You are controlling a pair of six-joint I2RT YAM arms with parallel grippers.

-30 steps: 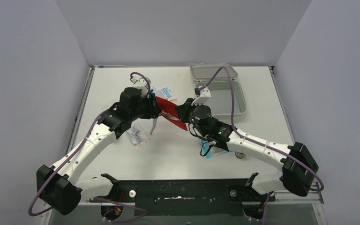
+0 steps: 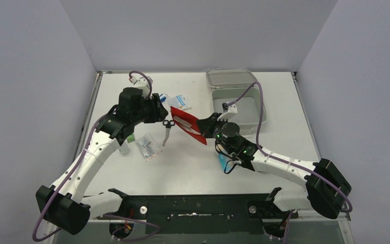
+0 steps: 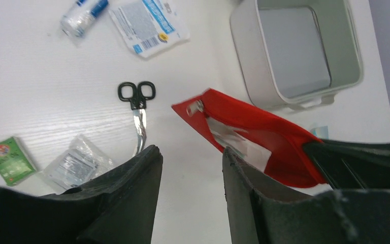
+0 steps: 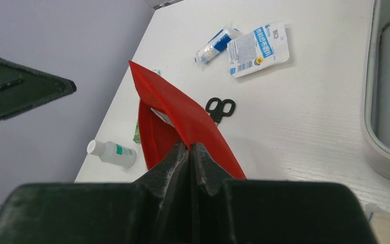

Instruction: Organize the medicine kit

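Note:
A red pouch (image 2: 188,123) hangs above the table, its mouth gaping and something whitish visible inside. My right gripper is shut on one edge of it. To the pouch's left, my left gripper has its fingers apart with nothing between them. Black-handled scissors (image 3: 137,96) lie on the table below. Behind them are a white and blue packet (image 3: 147,25) and a blue-capped wrapped roll (image 3: 84,16). A clear bag (image 2: 148,146), a green box (image 3: 9,160) and a white bottle (image 4: 112,153) are on the left side.
The grey-green open bin (image 2: 264,113) stands at the back right, with its lid (image 2: 230,77) behind it. A blue packet (image 2: 223,160) lies partly under the right arm. The table's front middle is bare.
The left gripper has drawn away to the left and no longer meets the pouch. My right gripper has shifted slightly right and forward, carrying the pouch; the scissors' handles now show.

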